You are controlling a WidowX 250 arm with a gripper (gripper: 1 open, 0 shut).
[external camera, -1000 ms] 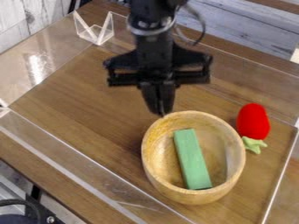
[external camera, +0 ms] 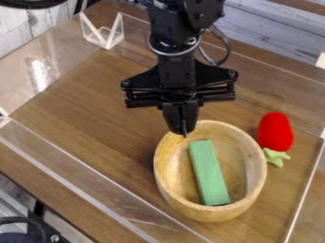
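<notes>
My gripper hangs in the middle of the view, its black body above the far-left rim of a light wooden bowl, its narrow fingertips pointing down and shut, with nothing visible between them. A green rectangular block lies inside the bowl. To the right of the bowl, a red object with a pale green leafy end, like a strawberry, lies on the wooden table.
The wooden table is clear on the left. A clear plastic stand is at the back left. The table's edges run along the near left and the right.
My gripper has come lower and nearer, toward the bowl's rim, over the last second and now shows sharper. The bowl, block and red object have not moved.
</notes>
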